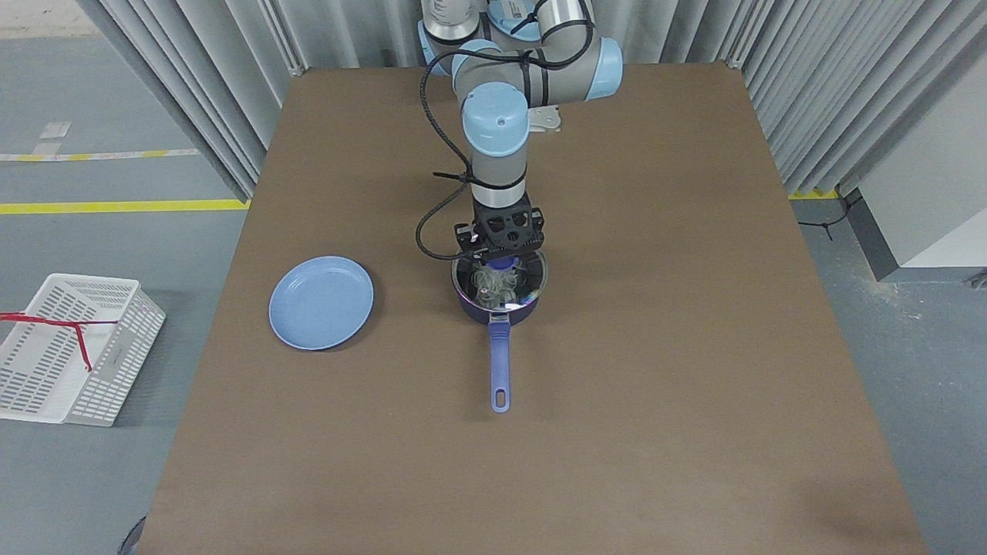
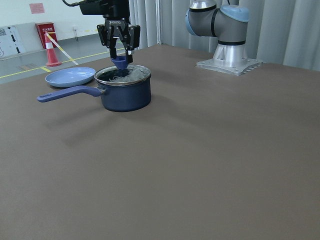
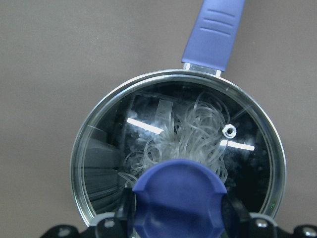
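A dark blue saucepan (image 2: 125,102) with a long blue handle (image 1: 500,370) stands on the brown table, covered by a glass lid (image 3: 109,139) with a steel rim; pale stringy contents show through the glass. The lid's blue knob (image 3: 178,198) is between the fingers of my gripper (image 2: 120,54), which points straight down over the pan's centre. In the wrist view both fingers appear to press on the knob's sides. The front view mostly hides the fingertips behind the wrist housing.
A light blue plate (image 1: 321,302) lies left of the pan with clear table between. The rest of the table (image 1: 694,370) is free, apart from the arm's base at the back. A white basket (image 1: 111,388) is on the floor to the left.
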